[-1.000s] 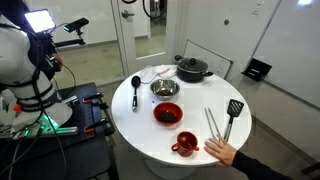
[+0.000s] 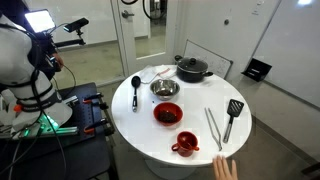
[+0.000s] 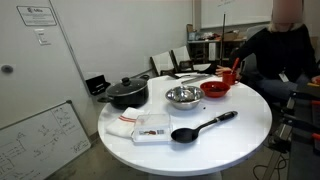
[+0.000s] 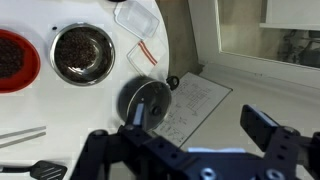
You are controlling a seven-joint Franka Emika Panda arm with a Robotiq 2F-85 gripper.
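Note:
My gripper stands open along the bottom of the wrist view, its dark fingers (image 4: 100,146) wide apart and nothing between them. It hangs above the white round table (image 2: 140,125). A black lidded pot (image 2: 193,69) sits at the table's far side. Near it is a metal bowl (image 2: 167,90), which in the wrist view has dark grains inside. Beside that bowl stands a red bowl (image 2: 167,114) with dark contents. A red cup (image 2: 185,144) rests by the near edge. A black ladle (image 2: 135,92) lies on the left.
A black spatula (image 2: 232,117) and a pair of metal tongs lie at the right. A clear container (image 3: 153,128) and a white cloth (image 3: 123,123) are beside the pot. A person's hand (image 2: 225,168) is close to the near table edge. The table's front left is bare.
The person's hand has drawn back from the table toward the bottom edge and turned fingers-up, and its dark sleeve has left exterior view 1. The table objects look unmoved.

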